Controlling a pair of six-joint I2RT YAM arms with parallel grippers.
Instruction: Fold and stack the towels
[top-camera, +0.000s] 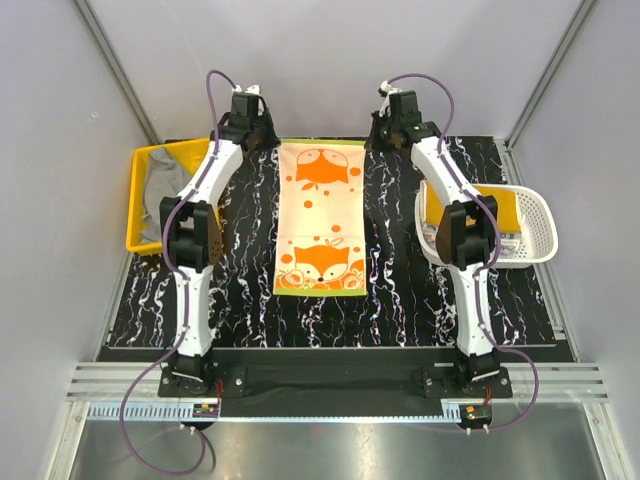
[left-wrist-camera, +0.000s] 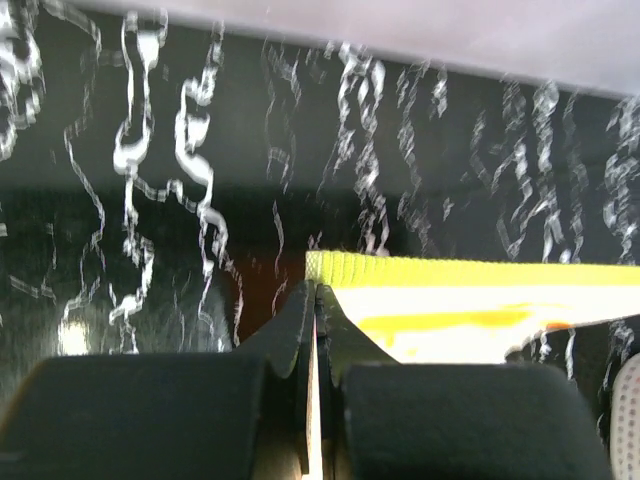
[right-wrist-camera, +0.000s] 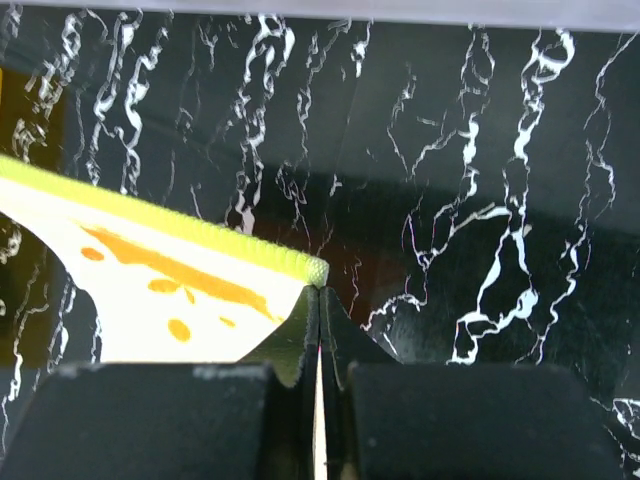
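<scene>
A cream towel (top-camera: 321, 215) with orange fox prints and yellow-green end bands lies stretched along the middle of the dark table in the top view. My left gripper (top-camera: 275, 141) is shut on its back-left corner (left-wrist-camera: 335, 268). At the back-right corner (right-wrist-camera: 300, 265), my right gripper (top-camera: 370, 143) is likewise shut on the towel. In both wrist views the band runs taut from the fingertips and the towel hangs just below it.
A yellow basket (top-camera: 136, 205) with grey cloth stands at the left. A white basket (top-camera: 536, 225) with folded towels, a yellow one on top, stands at the right. Dark table (top-camera: 400, 300) shows around the towel.
</scene>
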